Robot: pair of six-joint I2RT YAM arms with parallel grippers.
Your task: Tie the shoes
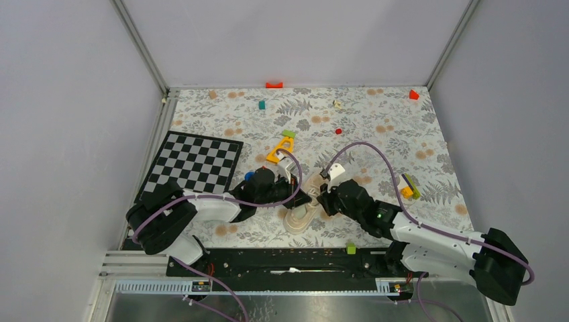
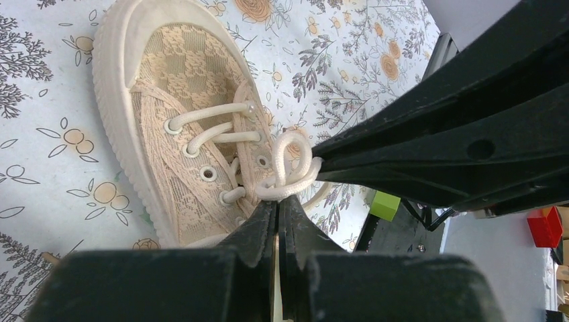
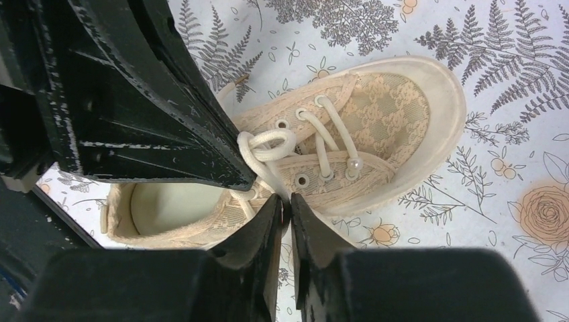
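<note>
The beige lace shoe (image 1: 298, 218) lies in mid table under both grippers, its white laces threaded through eyelets (image 3: 335, 131). A looped lace knot (image 2: 292, 168) stands above the eyelets. My left gripper is shut on the lace, just below that loop. My right gripper has its tips close together at the lace strand running down from the knot (image 3: 272, 144); whether they grip it is hard to tell. The two grippers almost touch above the shoe, hiding part of it in the top view.
A checkered board (image 1: 191, 161) lies left. A yellow piece (image 1: 278, 151) and small coloured blocks are scattered behind the shoe and right (image 1: 409, 189). A green block (image 1: 351, 248) sits at the front edge. The back of the table is mostly clear.
</note>
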